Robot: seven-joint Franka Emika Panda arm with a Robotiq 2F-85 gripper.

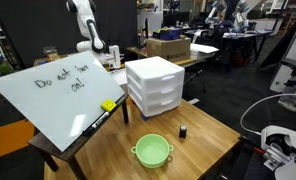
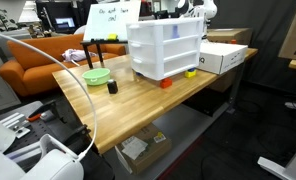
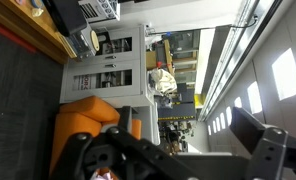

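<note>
A light green bowl (image 1: 152, 151) with small handles sits on the wooden table. To its right stands a small dark object (image 1: 183, 131), also seen as a black block-like object (image 2: 112, 87) in exterior view 2. White stacked drawers (image 1: 156, 86) are behind them. My gripper stands open in the wrist view, its dark fingers (image 3: 250, 135) spread apart with nothing between them. It faces the room, away from the bowl and the dark object.
A tilted whiteboard (image 1: 58, 95) with handwriting stands at the left, a yellow item (image 1: 108, 105) on its lower edge. Red (image 2: 166, 83) and yellow blocks (image 2: 191, 73) lie by the drawers. The table's front part (image 2: 138, 105) is clear.
</note>
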